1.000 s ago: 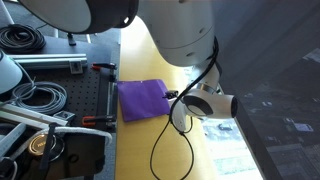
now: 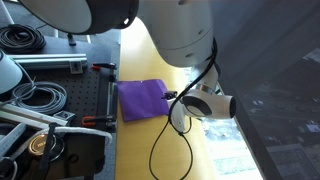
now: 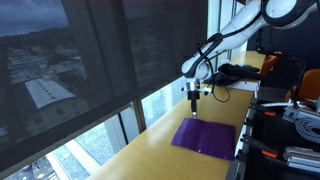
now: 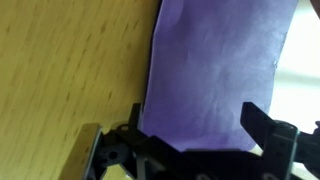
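Observation:
A purple cloth (image 3: 208, 138) lies mostly flat on the wooden table, a roughly square sheet. The wrist view has the cloth (image 4: 208, 75) running beneath and between the fingers, one straight edge crossing the wood near the left finger. My gripper is open, its dark fingers wide apart with nothing held. From exterior view 2, the gripper (image 3: 194, 107) points down close to the cloth's far edge; whether its tips touch anything is too small to tell. In exterior view 1 the cloth (image 2: 143, 99) shows left of the wrist, and the fingers are hard to make out.
Bare table (image 3: 130, 160) extends to the left of the cloth in exterior view 2. A black cable (image 2: 153, 150) loops from the arm over the wood. Beside the table, a dark cart (image 2: 75, 95) carries coiled cables and tools. A window wall borders the other side.

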